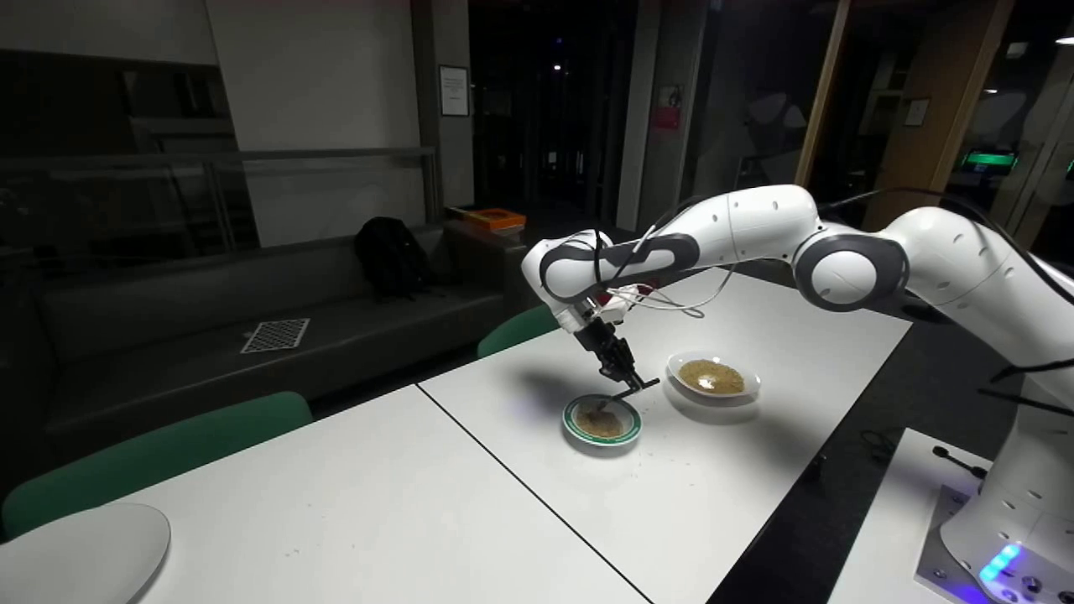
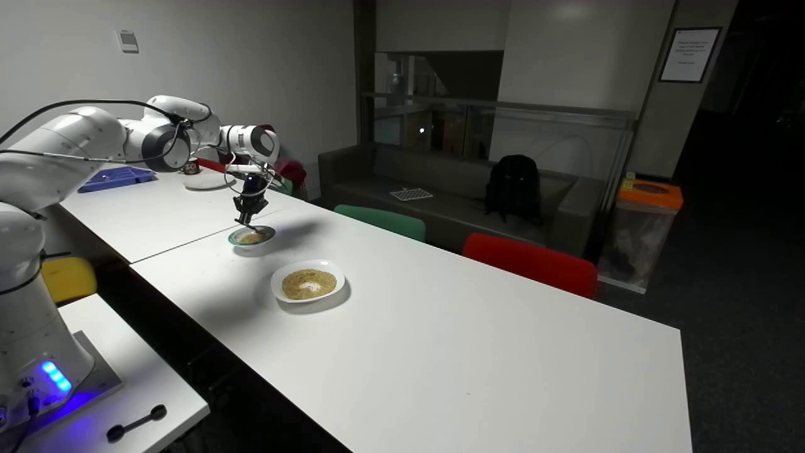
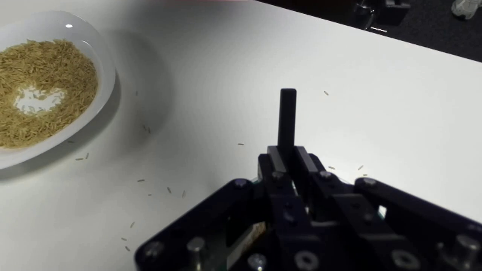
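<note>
My gripper (image 1: 634, 383) is shut on a dark utensil (image 3: 287, 115), whose straight black handle sticks out past the fingertips in the wrist view. Its other end reaches down over the green-rimmed bowl (image 1: 632, 434), and looks like a spoon, though its head is small and hard to make out. Brown grain (image 1: 598, 423) lies in that bowl. Nearer the table's far end stands a white oval dish (image 2: 341, 273) with a wide layer of rice-like grain (image 3: 67, 63) and a bare patch in its middle. In the wrist view the fingers mostly cover the green-rimmed bowl.
Loose grains (image 3: 169, 190) are scattered on the white table (image 2: 490, 340) between the two vessels. A white round plate (image 1: 86, 554) lies at the near left. Green chairs (image 1: 161, 443) and a red chair (image 2: 528, 264) line the sofa side. Much of the tabletop is bare.
</note>
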